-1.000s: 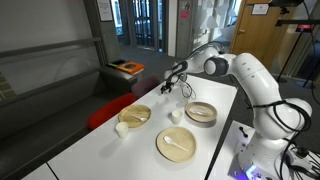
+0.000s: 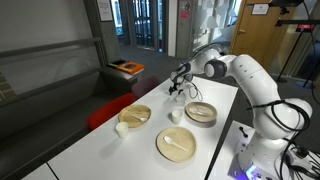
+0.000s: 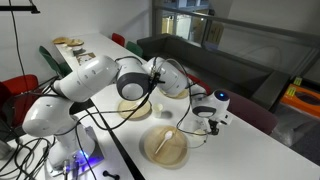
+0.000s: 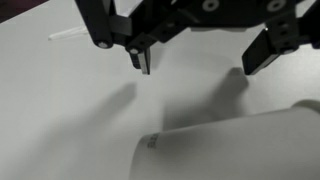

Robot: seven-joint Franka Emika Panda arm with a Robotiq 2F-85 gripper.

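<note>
My gripper stands open, with nothing between its fingers. In the wrist view a white, rounded cup-like object (image 4: pixel 235 150) fills the lower right, below and apart from the fingertips. A thin pale strip (image 4: pixel 68 34) lies at the upper left of that view. In exterior view 1 the gripper (image 2: pixel 177 88) is at the far part of the table, beyond the plates. Exterior view 2 shows the gripper (image 3: pixel 216 122) low over the white table; small pale items near it are too small to tell apart.
A plate (image 2: pixel 163 151) with a white utensil lies nearest in exterior view 1. Another plate (image 2: pixel 202 120) is at right and a third (image 2: pixel 134 122) at left. White cups (image 2: pixel 177 117) stand among them. The table's left front is clear.
The arm's far end has shifted slightly, with the gripper a little lower and nearer the camera. The plates and near cups have not moved.
</note>
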